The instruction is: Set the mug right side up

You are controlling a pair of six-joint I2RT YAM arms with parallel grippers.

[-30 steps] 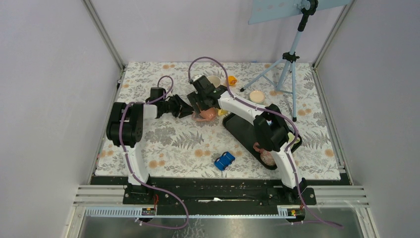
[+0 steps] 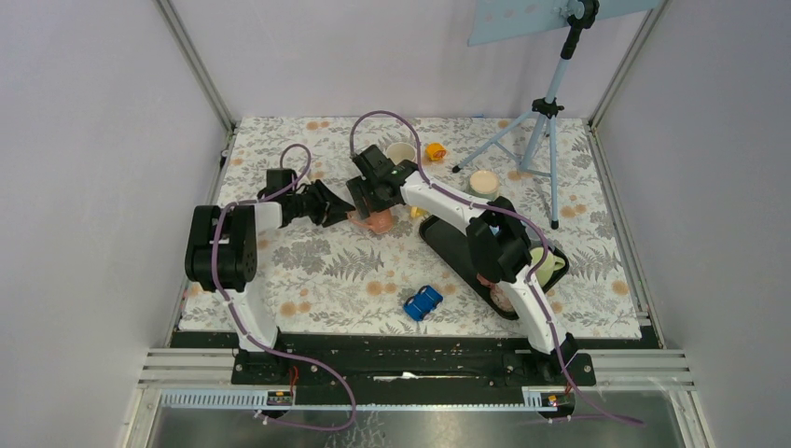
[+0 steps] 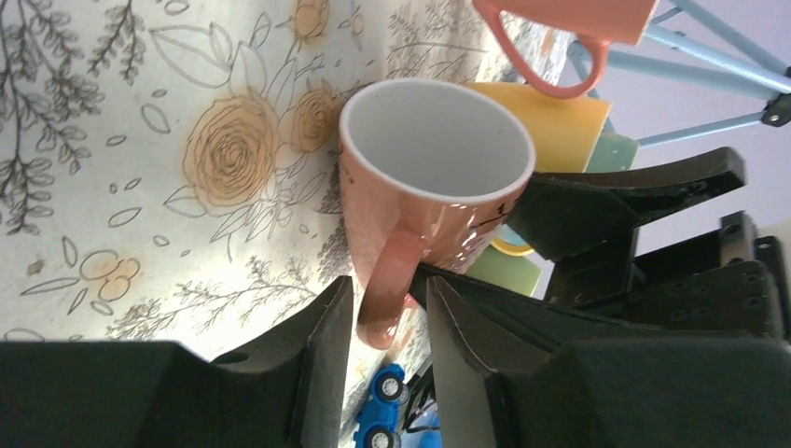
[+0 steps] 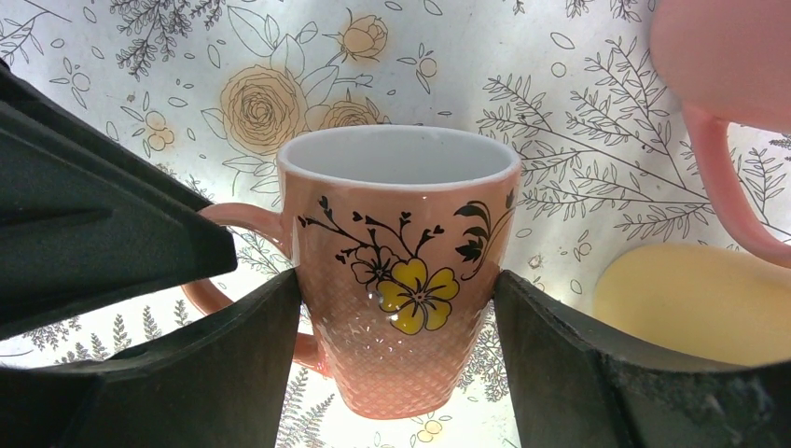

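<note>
The salmon mug (image 4: 401, 355) with a yellow flower stands rim up between the fingers of my right gripper, which grip its sides; whether it rests on the table is unclear. Its handle (image 3: 392, 275) points toward my left gripper, whose fingertips are part open at either side of the handle's lower end in the left wrist view. In the top view both grippers meet over the mug (image 2: 381, 222) near the middle of the table, the right one from above right, the left one from the left.
A black tray (image 2: 452, 257) with items lies right of centre. A blue toy car (image 2: 423, 303) is at the front; a cream cup (image 2: 401, 151), a yellow item (image 2: 435, 151) and a tripod (image 2: 546, 107) are at the back. Another pink mug (image 4: 718, 56) is close by. The front left is clear.
My right gripper and the mug have shifted slightly left over the last second. My left arm has drawn back a little to the left.
</note>
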